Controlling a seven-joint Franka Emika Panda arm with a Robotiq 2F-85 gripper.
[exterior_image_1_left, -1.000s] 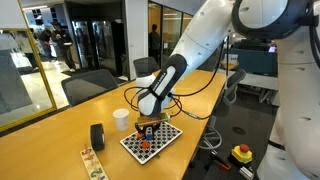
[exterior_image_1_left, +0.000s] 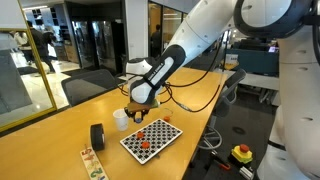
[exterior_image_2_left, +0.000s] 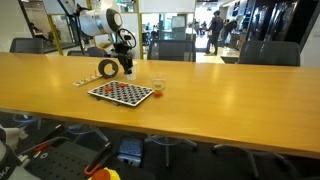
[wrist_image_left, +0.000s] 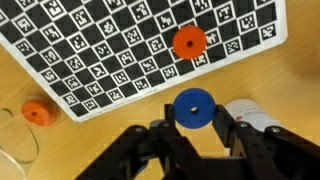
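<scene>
My gripper is shut on a blue disc (wrist_image_left: 194, 108), which it holds above the table just off the board's edge. In exterior view 1 the gripper (exterior_image_1_left: 138, 112) hangs beyond the far side of the black-and-white marker board (exterior_image_1_left: 165, 147). The white cup (wrist_image_left: 250, 115) stands beside the fingers in the wrist view, and the white cup (exterior_image_1_left: 121, 119) shows left of the gripper in exterior view 1. An orange disc (wrist_image_left: 189, 42) lies on the board. Another orange disc (wrist_image_left: 40, 112) rests on the table off the board.
A clear glass (exterior_image_2_left: 158, 85) stands near the off-board orange disc. A black roll (exterior_image_1_left: 97, 137) and a pale strip with coloured numbers (exterior_image_1_left: 94, 163) lie left of the board. The table (exterior_image_2_left: 240, 115) is clear on the right in exterior view 2.
From low over the board, the gripper has moved up and away toward the white cup's side, carrying the blue disc. The board and cup have stayed in place.
</scene>
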